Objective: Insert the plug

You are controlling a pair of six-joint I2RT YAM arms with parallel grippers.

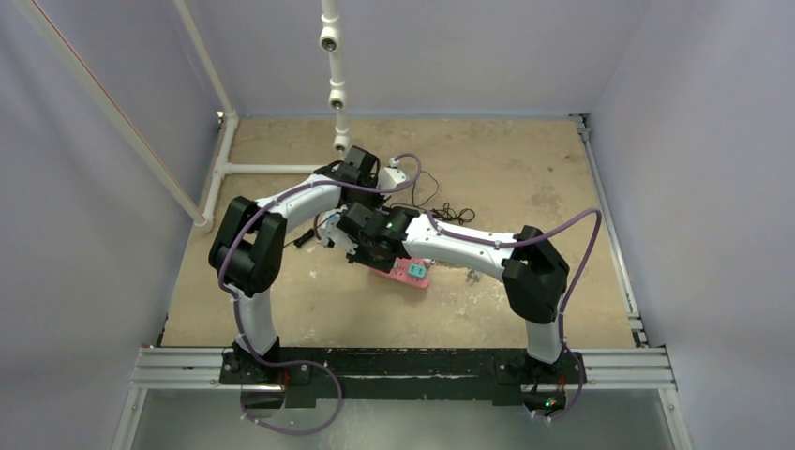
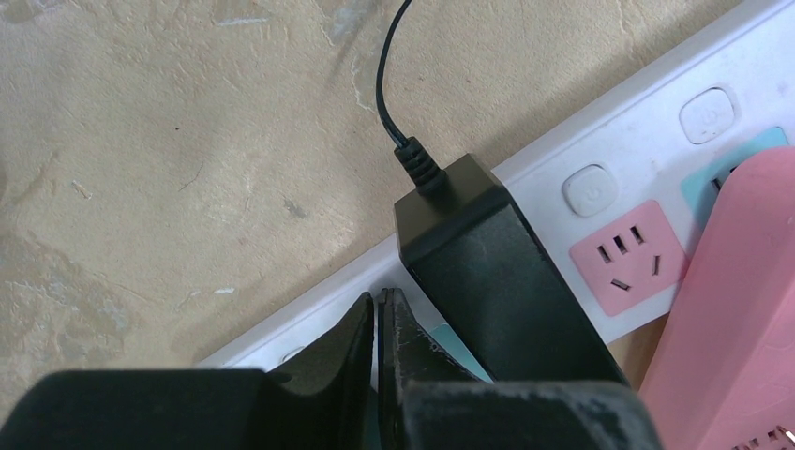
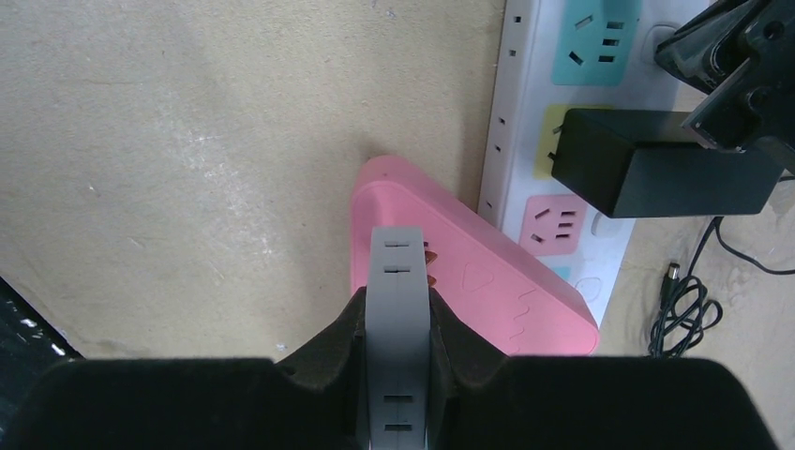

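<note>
The black adapter plug (image 2: 497,291) sits on the white power strip (image 3: 511,112), its cable leaving one end. My left gripper is beside it over the strip, its fingertips close together; whether they are fully shut is unclear. It also shows at the top right of the right wrist view, beside the adapter. My right gripper is shut on a narrow pale grey slotted bar (image 3: 396,356), above the pink power strip (image 3: 487,291), which lies against the white one. In the top view both grippers' tips are mostly hidden by the arms.
Coiled black cables (image 1: 452,215) lie behind the strips. White pipe framing (image 1: 262,169) stands at the back left. The front and right parts of the table (image 1: 562,187) are largely clear.
</note>
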